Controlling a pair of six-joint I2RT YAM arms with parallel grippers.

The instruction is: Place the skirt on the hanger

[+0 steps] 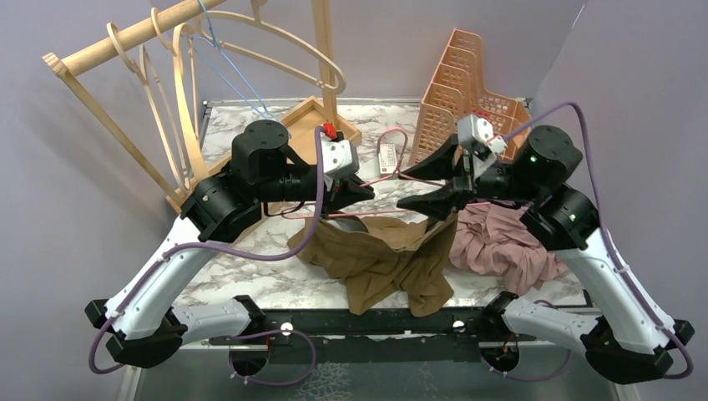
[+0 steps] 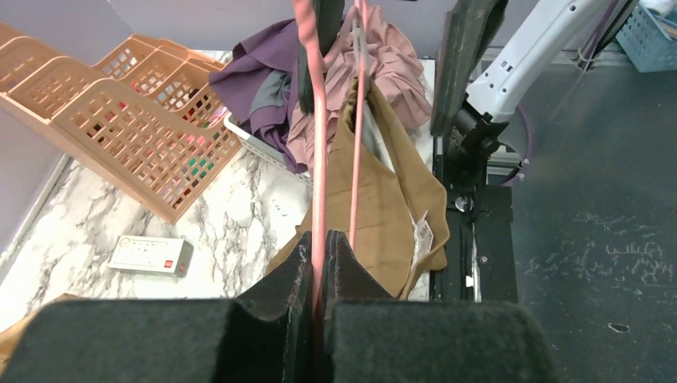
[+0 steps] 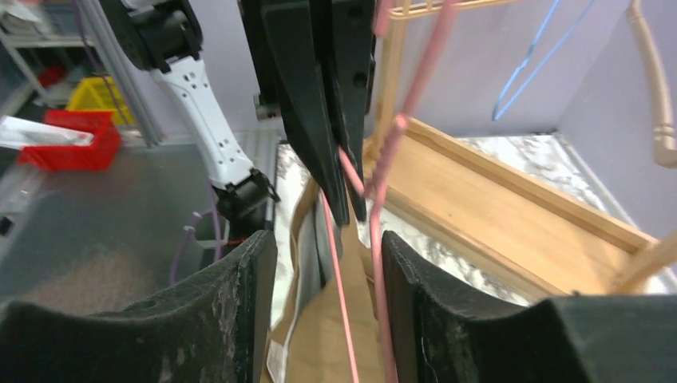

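Note:
A pink hanger [image 1: 392,132] is held between the two arms, its long bar crossing over the olive-brown skirt [image 1: 376,267], which hangs from it above the marble table with its waist opening upward. My left gripper [image 1: 363,188] is shut on the hanger; in the left wrist view the pink wire [image 2: 318,159] runs up from its fingers. My right gripper [image 1: 413,188] stands open, its fingers either side of the hanger's wire [image 3: 383,319] in the right wrist view.
A wooden rack [image 1: 117,42] with hangers and a wooden tray [image 1: 351,125] stand at the left. Peach baskets [image 1: 451,67], a small white box [image 2: 148,254] and pink cloth [image 1: 501,251] occupy the back and right of the table.

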